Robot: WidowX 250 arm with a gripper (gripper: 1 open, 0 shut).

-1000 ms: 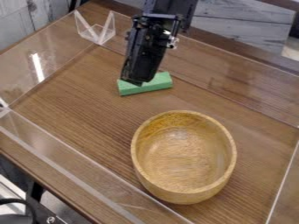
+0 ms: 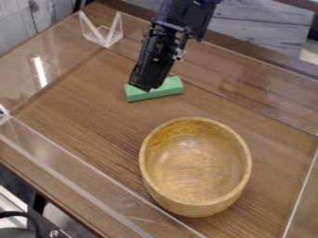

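The black robot arm reaches down from the top centre, its gripper (image 2: pixel 149 77) hanging over the near-left part of a green block (image 2: pixel 162 89) on the wooden table (image 2: pixel 74 112). The gripper appears shut; whether anything is between its fingers is hard to see. A round, light wooden bowl (image 2: pixel 195 165) stands empty at the lower right, apart from the block.
Clear plastic pieces (image 2: pixel 102 30) stand at the table's back left and at the left edge. A black cable shows at the bottom left. The table's left middle and right side are otherwise clear.
The upper part of the arm has shifted and tilted slightly to the right. The green block and bowl have not visibly moved.
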